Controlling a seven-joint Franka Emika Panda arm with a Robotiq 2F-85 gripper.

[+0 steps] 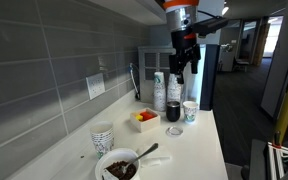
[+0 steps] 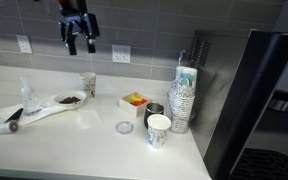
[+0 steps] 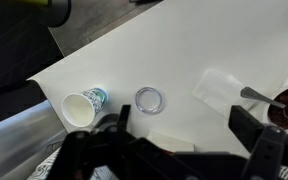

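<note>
My gripper hangs high above the white counter, its fingers spread apart and nothing between them. From the wrist view, the gripper looks down on a round clear lid and a white paper cup. A white bowl with dark contents and a spoon in it sits at the near end in exterior view 1. Farther along the wall is a small open box with red and yellow items. A dark mug stands near the paper cup.
Stacked paper cups stand by the tiled wall, behind the bowl. A tall stack of cups or lids rises beside the dark appliance. A clear bottle is at the left. Open counter lies toward the front.
</note>
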